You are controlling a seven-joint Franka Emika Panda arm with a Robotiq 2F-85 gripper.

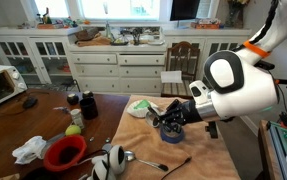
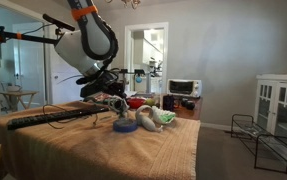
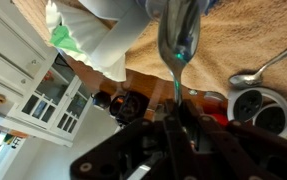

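Observation:
A shiny metal utensil, like a spoon (image 3: 179, 45), stands out from between the fingers of my gripper in the wrist view. The gripper is shut on it. In the first exterior view my gripper (image 1: 162, 120) is low over the tan cloth, at a round blue object (image 1: 173, 135). That blue object (image 2: 125, 125) also shows on the cloth in the second exterior view. The arm hides part of it, and whether the utensil touches it I cannot tell. A pale cylindrical object (image 3: 121, 42) lies beside the utensil in the wrist view.
Another spoon (image 3: 247, 78) rests on the cloth. A red bowl (image 1: 65, 151), a black-and-white object (image 1: 108, 162) and dark jars (image 1: 88, 106) stand to the left. A green-and-white packet (image 1: 140, 107) lies behind. The cloth's front right is mostly clear.

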